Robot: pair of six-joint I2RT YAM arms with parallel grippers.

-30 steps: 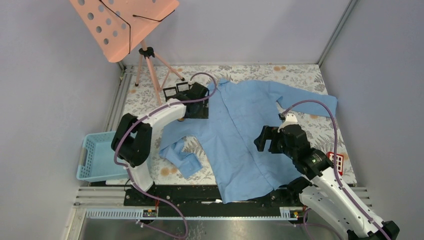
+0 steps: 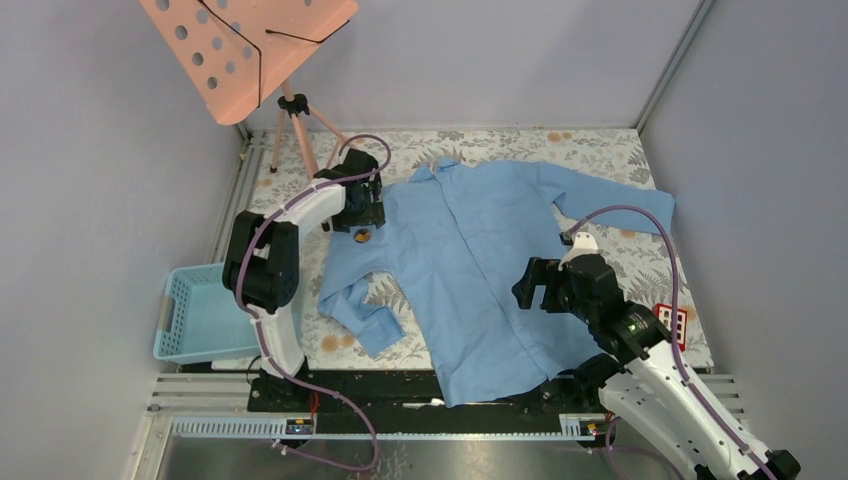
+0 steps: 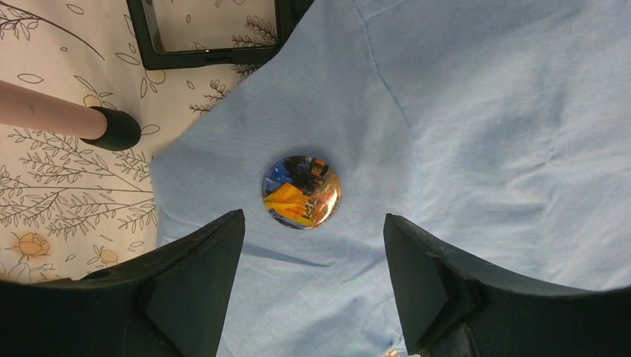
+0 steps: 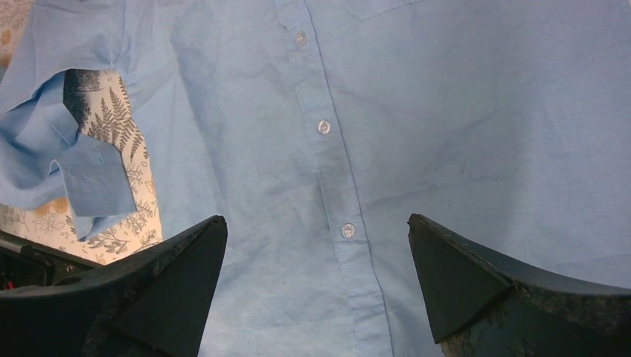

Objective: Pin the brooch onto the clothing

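Observation:
A light blue shirt (image 2: 470,260) lies spread over the patterned cloth, its left sleeve folded. The round brooch (image 3: 301,192), with a dark, yellow and orange picture, rests face up on the shirt's left sleeve area; whether its pin passes through the fabric is hidden. In the left wrist view my left gripper is above it, fingers well apart and nothing between them touching the brooch. My right gripper hangs open over the lower part of the shirt front, above the button placket (image 4: 338,193), holding nothing.
A pink perforated stand (image 2: 265,40) rises at the back left, one leg (image 3: 45,111) near the sleeve. Black frames (image 3: 212,58) lie beside the shirt. A pale blue basket (image 2: 205,340) stands at the left, and a red-edged card (image 2: 672,326) lies at the right.
My left arm has moved left across the shoulder, and the brooch now shows clear of the gripper in the top view. The right arm has barely moved.

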